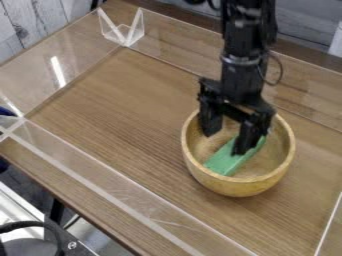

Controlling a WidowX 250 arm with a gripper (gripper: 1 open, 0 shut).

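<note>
My gripper (235,128) reaches down from the top of the camera view into a round tan bowl (238,185), its dark fingers apart, so it is open. A green oblong object (230,161) lies slanted in the bowl, just below the fingers, with its upper part partly behind them. Whether the fingers touch it I cannot tell.
A wooden table (94,120) fills most of the view, clear on the left. A small clear V-shaped item (120,28) stands at the back left. Dark cables or parts (34,240) lie at the lower left corner.
</note>
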